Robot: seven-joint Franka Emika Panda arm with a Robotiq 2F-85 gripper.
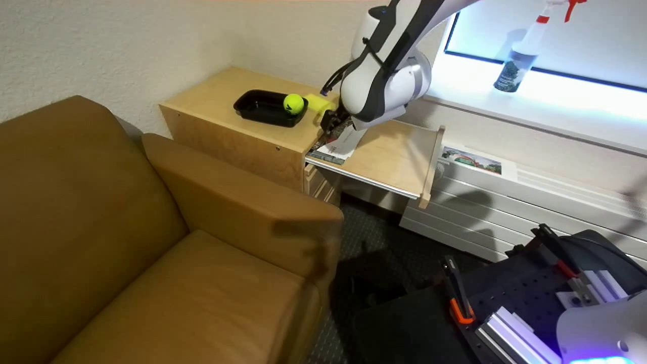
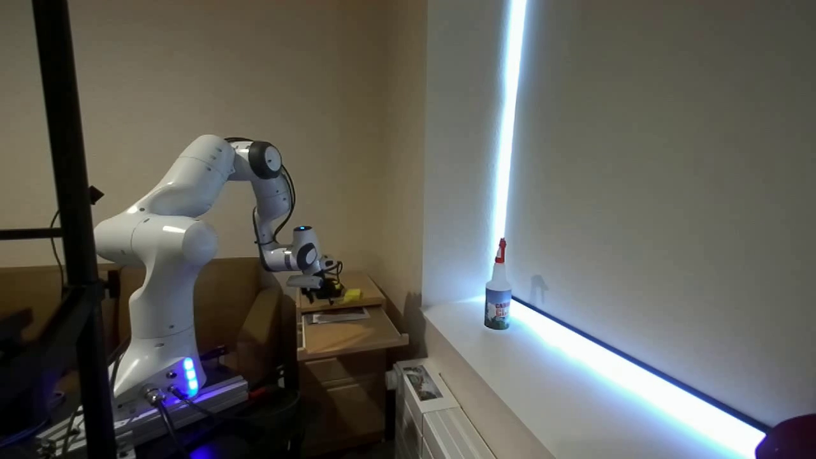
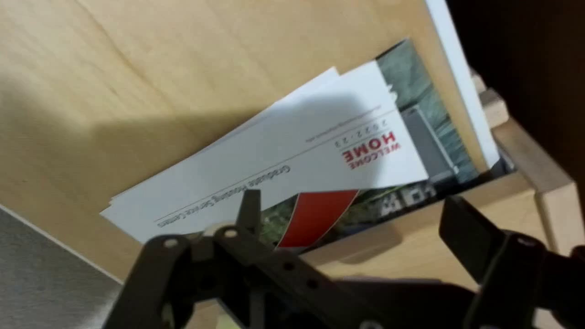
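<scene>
Over the inner end of a pulled-out wooden shelf [image 1: 397, 154], my gripper stands open, its dark fingertips [image 3: 251, 211] wide apart and nothing held between them. White printed papers [image 3: 263, 156] reading "Welcome Home" lie on the shelf beside and beyond the fingers. Partly under them is a picture leaflet [image 3: 430, 118] with a red stripe. On the cabinet top [image 1: 200, 100] sit a black tray [image 1: 258, 108], a yellow-green ball [image 1: 293, 103] at its right end, and a yellow sponge [image 1: 320, 104], partly behind the gripper.
A brown sofa [image 1: 242, 206] stands in front of the cabinet. To the right are a white radiator [image 1: 455, 221] with a picture card [image 1: 471, 158] on top and a windowsill holding a spray bottle [image 1: 515, 63]. The shelf's outer half is bare.
</scene>
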